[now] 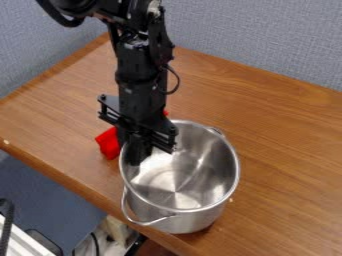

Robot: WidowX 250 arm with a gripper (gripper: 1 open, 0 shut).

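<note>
A large steel pot (187,180) stands near the front edge of the wooden table, one looped handle toward the front. My black gripper (140,140) is down at the pot's rear left rim, its fingertips over or at that rim. The dark fingers overlap, so whether they are closed on the rim cannot be made out. A red object (110,141) lies behind and left of the pot, partly hidden by the gripper and pot.
The wooden table (274,120) is clear to the right and at the back left. Its front left edge drops to a grey floor (40,205). A grey wall stands behind.
</note>
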